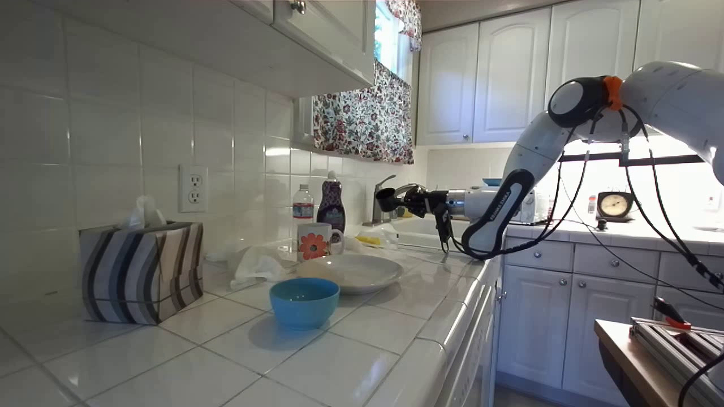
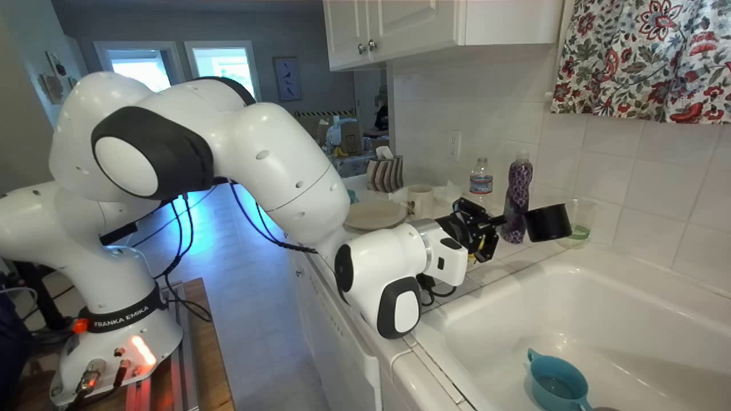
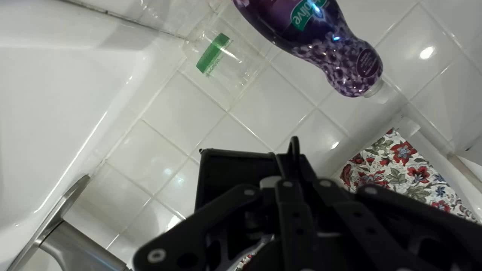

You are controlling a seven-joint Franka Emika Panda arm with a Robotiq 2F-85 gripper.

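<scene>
A small black cup is held out in the air past the end of my gripper, near the back of the counter by the sink. The fingers are closed on it; whether they pinch a handle or the cup's side is hard to tell. From the first exterior view, the cup has its round mouth turned partly toward the camera, so it is tilted. In the wrist view the cup's dark wall lies left of my gripper, whose dark fingers blend with it. The cup's inside is hidden there.
The white sink holds a blue cup. Close by stand a purple soap bottle, a clear cup with a green band and the faucet. A flower mug, plate and blue bowl occupy the counter.
</scene>
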